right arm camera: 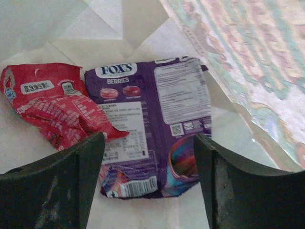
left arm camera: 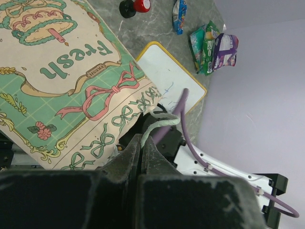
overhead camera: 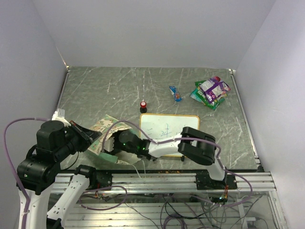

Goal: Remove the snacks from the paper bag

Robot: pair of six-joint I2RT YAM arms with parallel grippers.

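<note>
The patterned paper bag point(overhead camera: 110, 125) lies on its side at the front left of the table. Its string handle point(left arm camera: 159, 125) runs into the fingertips of my left gripper, shut on it at the bag's mouth. My right gripper is inside the bag, fingers apart. Between and beyond its fingers lie a purple FOXS berries packet point(right arm camera: 157, 119) and, to the left and partly over it, a red packet point(right arm camera: 57, 102). Neither is held. Outside, a purple packet point(overhead camera: 214, 89) rests on a green packet point(overhead camera: 209, 102), with a small blue packet point(overhead camera: 175, 93) apart from them.
A whiteboard point(overhead camera: 164, 125) with a yellow edge lies right of the bag, under the right arm. A red-and-black bottle point(overhead camera: 143, 107) stands behind it. The table's back left and front right are clear.
</note>
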